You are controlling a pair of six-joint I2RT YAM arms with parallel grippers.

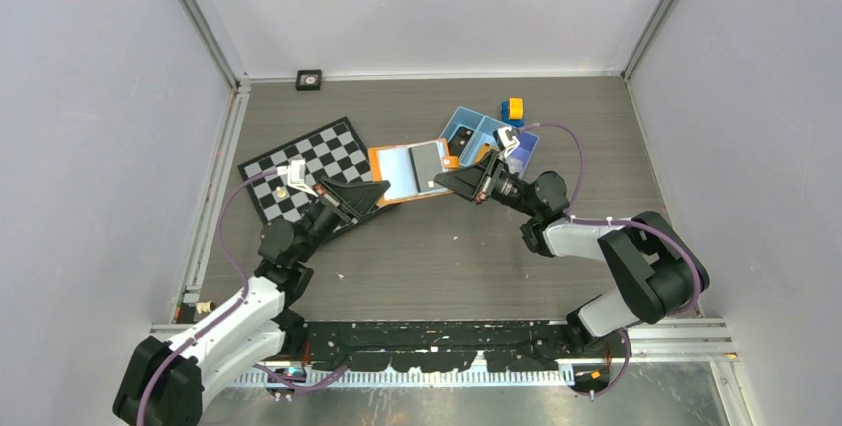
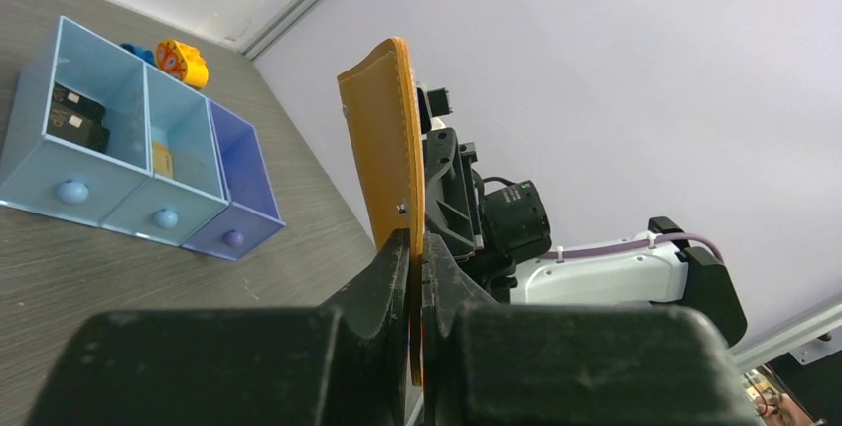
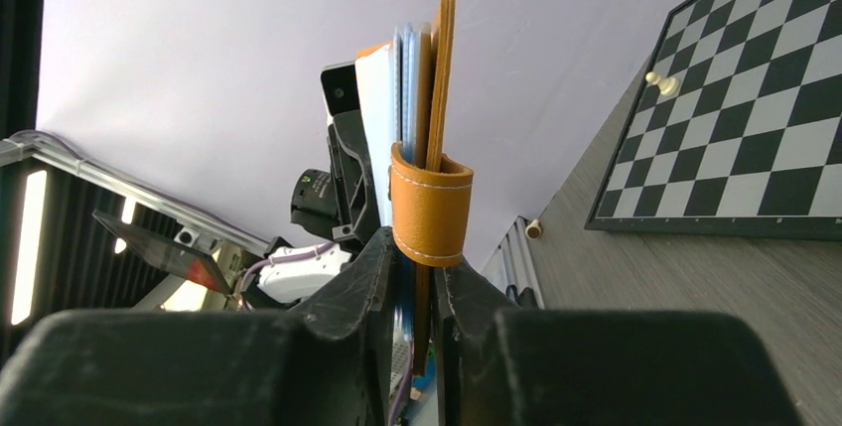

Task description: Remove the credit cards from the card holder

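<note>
The orange card holder (image 1: 375,163) hangs between my two arms above the table, its pale inner sleeve (image 1: 397,170) and dark grey panel (image 1: 425,164) facing up. At its left edge my left gripper is shut on it; the left wrist view shows the holder's brown-orange leather edge-on (image 2: 377,118). My right gripper is at the right edge, its fingers slightly apart. Leather and bluish sleeve edges (image 3: 407,69) run between those fingers, with the orange strap (image 3: 432,208) just above the tips. No card lies loose on the table.
A blue divided tray (image 2: 109,188) with dark items stands behind the right arm, a yellow-blue toy (image 1: 513,110) beyond it. The chessboard (image 1: 328,148) lies behind the left arm. A small black box (image 1: 309,79) sits at the back edge. The table's middle front is clear.
</note>
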